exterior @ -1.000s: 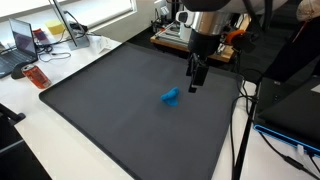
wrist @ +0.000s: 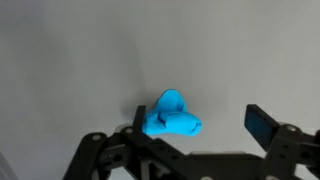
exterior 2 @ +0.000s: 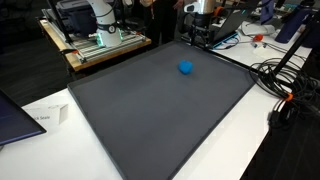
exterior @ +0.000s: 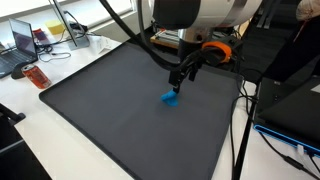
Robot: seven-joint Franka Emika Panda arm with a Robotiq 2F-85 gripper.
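Observation:
A small bright blue item, soft-looking and folded like a cloth, lies on the dark grey mat. Exterior view 2 has the same blue item near the mat's far end. My gripper is just above and beside it, pointing down. In the wrist view the blue item shows low in the picture, close to the left finger, and my gripper stands open. Nothing is held between its fingers. How far the fingertips are above the mat is hard to tell.
A red can stands off the mat's far left corner, with a laptop behind it. Black cables run along the right side. Most of the mat is bare.
My arm has moved left and lower, bringing the gripper from the right of the blue item to right beside and above it. The blue item has stayed in place.

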